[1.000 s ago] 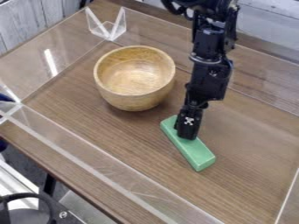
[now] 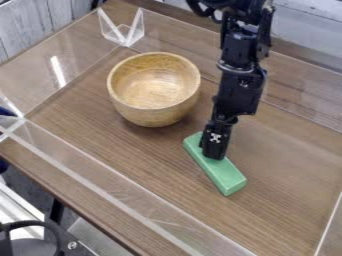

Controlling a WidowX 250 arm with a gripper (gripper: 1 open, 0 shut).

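A green rectangular block (image 2: 222, 172) lies on the wooden tabletop, angled toward the lower right. My black gripper (image 2: 214, 142) is lowered over the upper end of this block, overlapping it in the view. The fingertips are dark and small here, and I cannot see clearly what is between them.
A tan wooden bowl (image 2: 144, 90) sits left of the arm. A clear angular plastic object (image 2: 122, 30) is at the back left. The table (image 2: 134, 190) is bare at the front and right. A black device with cables is at the lower-left corner.
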